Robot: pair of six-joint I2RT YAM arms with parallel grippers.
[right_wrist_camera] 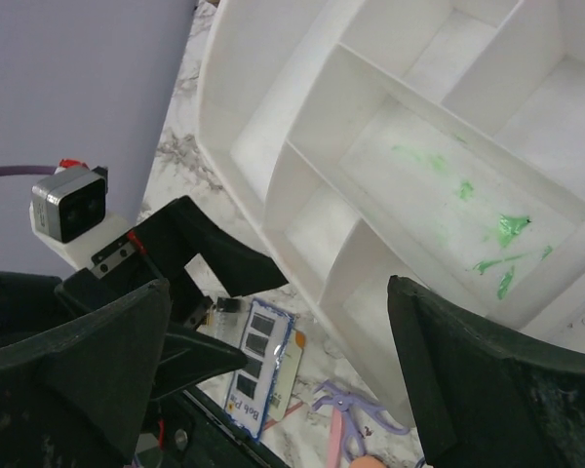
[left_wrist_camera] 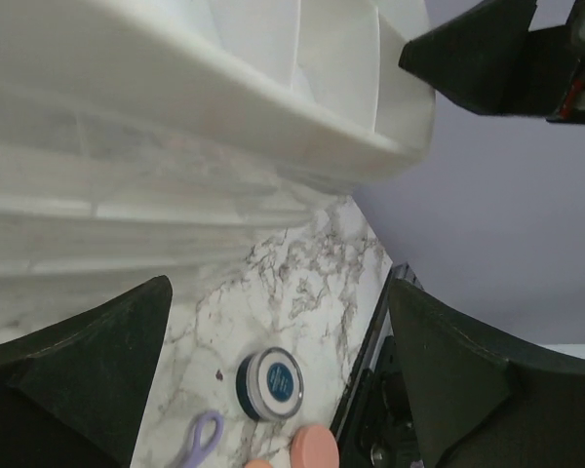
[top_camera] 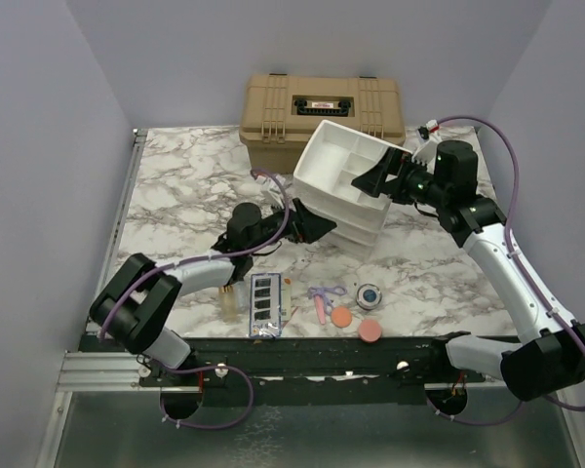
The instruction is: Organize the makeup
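Observation:
A white multi-compartment organizer (top_camera: 327,156) with translucent lower tiers stands askew at centre right, before a tan toolbox. My right gripper (top_camera: 380,180) is open over its right side; green smears mark one compartment. My left gripper (top_camera: 304,221) is open at the organizer's front left side. On the marble along the front lie bottles (top_camera: 229,302), a labelled flat pack (top_camera: 265,307), purple scissors (top_camera: 327,292), a pink stick (top_camera: 320,310), an orange disc (top_camera: 340,316), a pink round case (top_camera: 370,330) and a round jar (top_camera: 369,296).
The tan toolbox (top_camera: 273,117) fills the back centre. The marble table (top_camera: 166,185) is clear at back left and at right of the jar. A dark edge runs along the front.

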